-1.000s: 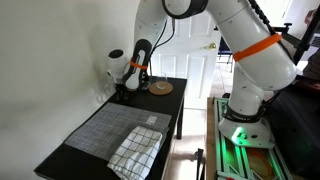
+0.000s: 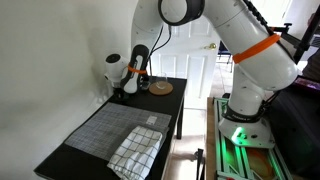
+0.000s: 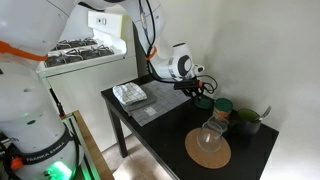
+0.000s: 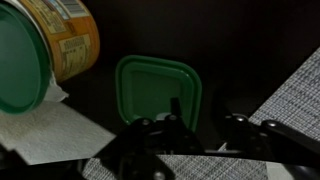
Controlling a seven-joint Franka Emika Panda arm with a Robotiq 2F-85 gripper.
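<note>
A square green lid or shallow container (image 4: 158,90) lies on the dark table in the middle of the wrist view. My gripper is over its near right side, with the dark fingers (image 4: 150,135) apart. The left finger overlaps the green piece in this view; whether the fingers touch it cannot be told. In exterior view 2 my gripper (image 3: 198,92) points down just above the green piece (image 3: 204,103). From exterior view 1, the gripper (image 2: 120,93) is low at the table's far end, its tips too dark to make out.
A labelled can with a green lid (image 4: 72,35) stands close on the left, seen also as the can (image 3: 223,106). Nearby are a dark pot (image 3: 245,121), a clear glass container (image 3: 210,134) and a round wooden board (image 3: 200,149). A grey mat (image 2: 105,130) and folded cloth (image 2: 135,152) lie nearer the arm base.
</note>
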